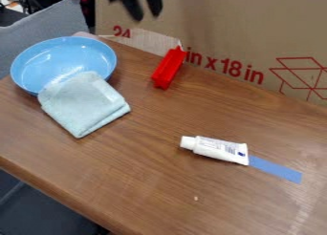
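The black gripper (pixel 134 8) hangs blurred at the top centre, partly out of frame, above the red brush-like object (pixel 167 69); its fingers are too blurred to read. That red object lies at the back of the wooden table. A blue plate (pixel 64 57) is at the left, with a folded light-blue cloth (pixel 84 105) at its front edge. A white tube (pixel 215 149) lies at the right on the table, beside a strip of blue tape (pixel 274 170).
A cardboard box wall (pixel 243 33) stands along the back. A grey fabric (pixel 36 29) is at the far left. The table's centre and front are clear, with its edge at lower left.
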